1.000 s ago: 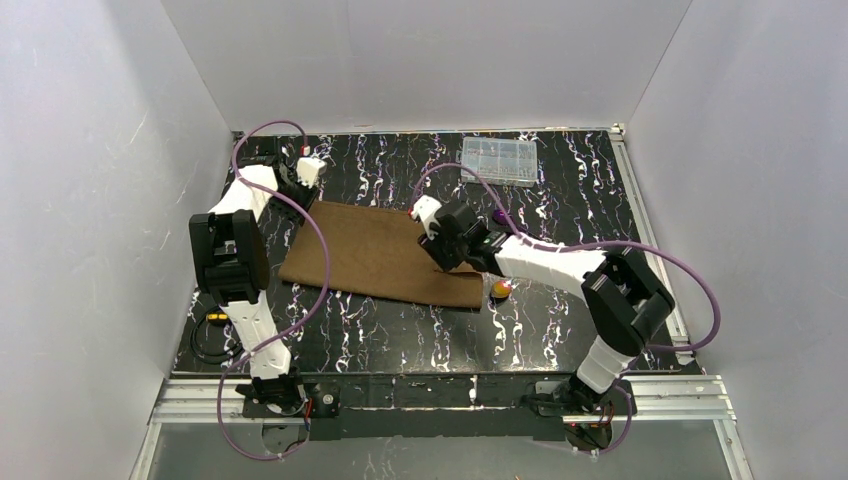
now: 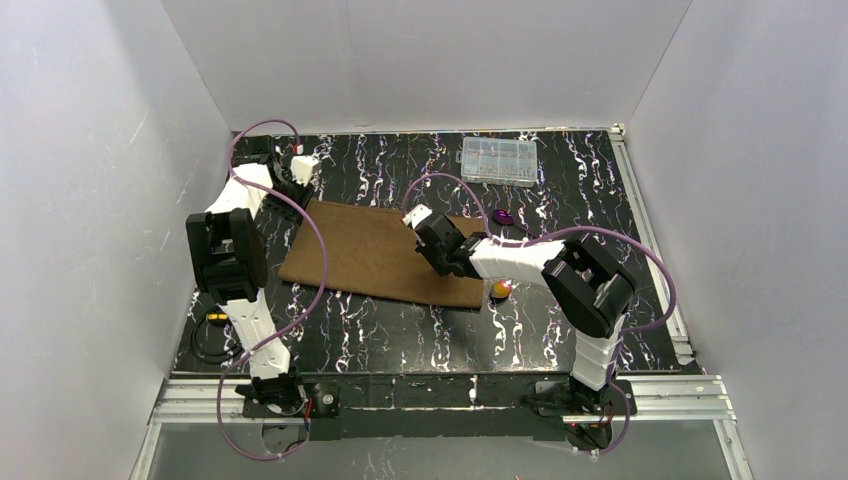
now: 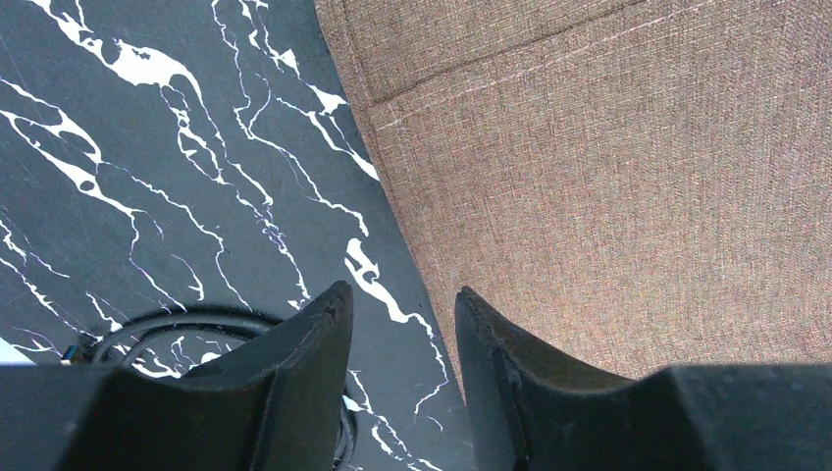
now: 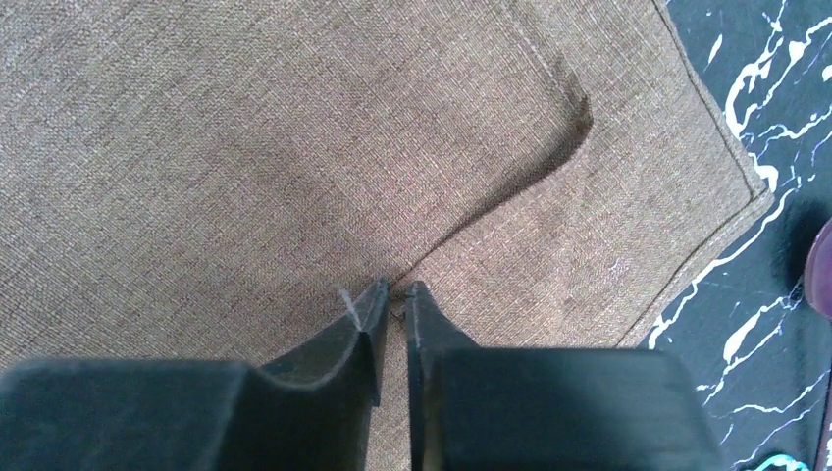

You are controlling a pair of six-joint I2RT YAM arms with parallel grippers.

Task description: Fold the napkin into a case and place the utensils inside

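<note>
The brown napkin [image 2: 360,250] lies spread on the black marbled table. My right gripper is down on it at a raised fold or crease, its fingertips close together; whether cloth is between them cannot be told. My left gripper stands open over the napkin's left edge and bare table, nothing between its fingers. A purple utensil [image 4: 819,265] lies beside the napkin on the right, partly out of view in the right wrist view.
A clear divided box [image 2: 498,160] stands at the back right. A small yellow object [image 2: 501,289] sits right of the napkin. A black cable coil [image 3: 206,319] lies at the left. The front middle table is clear.
The left gripper has moved very slightly to the left.
</note>
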